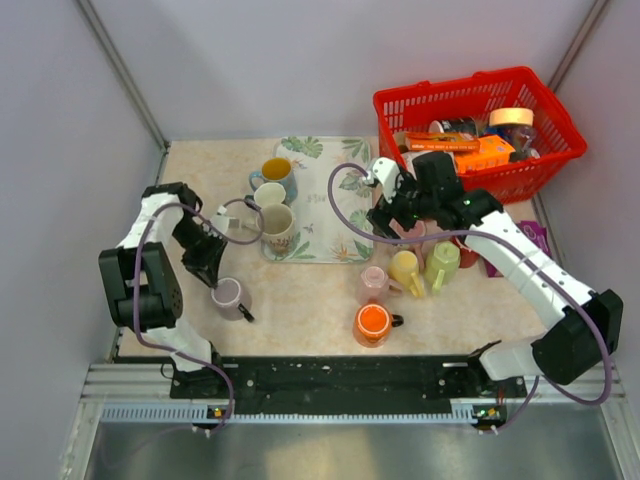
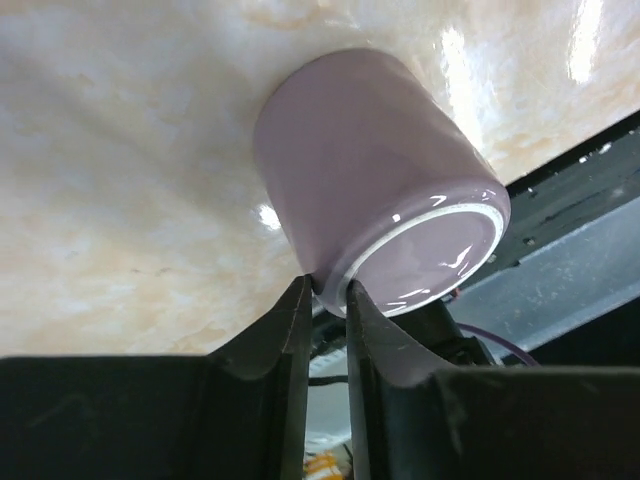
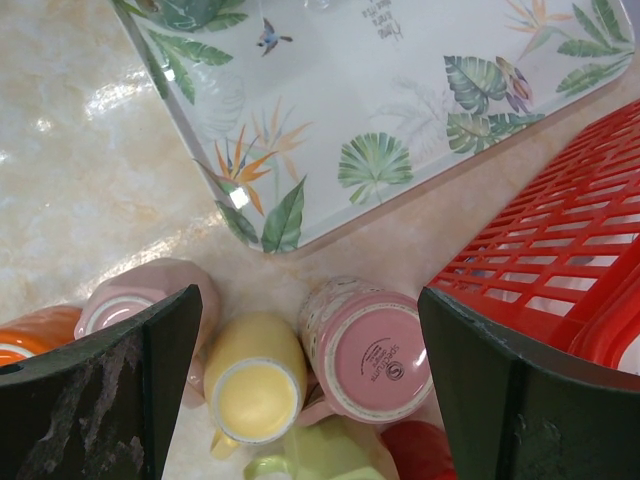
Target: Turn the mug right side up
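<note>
The mauve mug (image 1: 230, 298) stands bottom-up at the front left of the table, its dark-tipped handle toward the front. Its ringed base (image 2: 430, 258) and smooth side show in the left wrist view. My left gripper is nearly closed at the edge of that base, gripping the mug there, with fingertips touching it. Farther right, my right gripper stands open above the cluster of other mugs, with nothing held.
Yellow (image 1: 403, 266), green (image 1: 441, 262) and pink (image 1: 373, 285) mugs crowd the right side. A leaf-patterned tray (image 1: 335, 235) lies behind, several cups at its left. The red basket (image 1: 530, 185) fills the back right. Near the front middle stands the orange mug.
</note>
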